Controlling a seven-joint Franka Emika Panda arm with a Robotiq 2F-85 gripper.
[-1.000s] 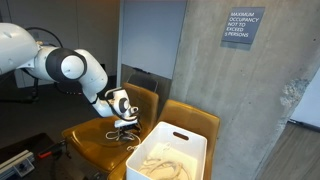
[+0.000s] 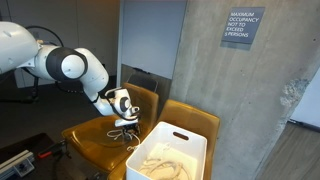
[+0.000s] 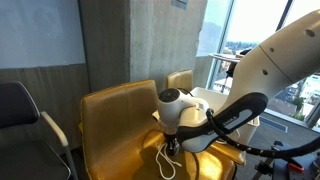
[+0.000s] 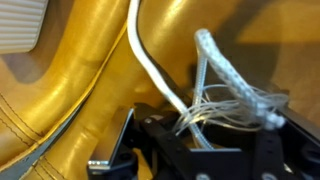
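A white rope point(image 4: 150, 65) rises across the wrist view from the tan leather seat to my gripper point(image 2: 127, 122), its strands loose and frayed close to the fingers. My gripper is low over the seat and looks shut. Rope overlaps the fingers, so I cannot tell whether any of it is pinched between them. In the second exterior view, more of the rope point(image 3: 168, 168) hangs or lies in a loop below the gripper. A white bin point(image 2: 203, 148) stands right of the gripper, with pale rope-like pieces inside.
Tan chairs point(image 3: 110, 125) form the surface, with a backrest close behind the gripper. A dark chair point(image 3: 25, 130) is at the left of the second exterior view. Bare seat point(image 2: 92, 140) shows left of the rope.
The arm and gripper have shifted only slightly over the seat, and the rope's loops near the gripper look a little different. The bin has stayed in place.
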